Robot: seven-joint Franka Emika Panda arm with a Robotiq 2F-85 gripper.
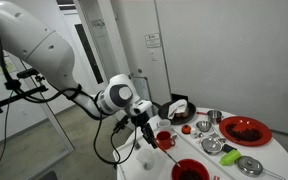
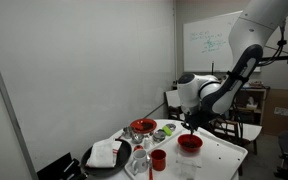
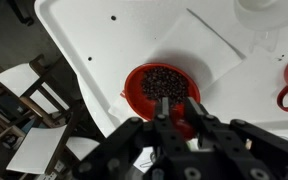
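My gripper is shut on a red item (image 3: 184, 128), perhaps a utensil's handle; its shape is mostly hidden by the fingers and by the red behind it. In the wrist view, a red bowl (image 3: 137, 92) with dark beans (image 3: 164, 83) lies beyond the fingertips. Exterior view 2 has the gripper (image 2: 192, 128) just above that bowl (image 2: 190, 142). The gap between them is hard to judge. From the other side, the gripper (image 1: 147, 132) hangs beside a red mug (image 1: 164, 140), with a red bowl (image 1: 189, 170) closer to the camera.
A big red dish (image 1: 246, 130), metal pots (image 1: 212, 145) and a lidded pan (image 1: 249, 165) crowd the table's right. A dark pan with a cloth (image 2: 104, 155) sits at its far end. In the wrist view, a clear cup (image 3: 269, 12) and white paper (image 3: 196, 48) flank the bowl.
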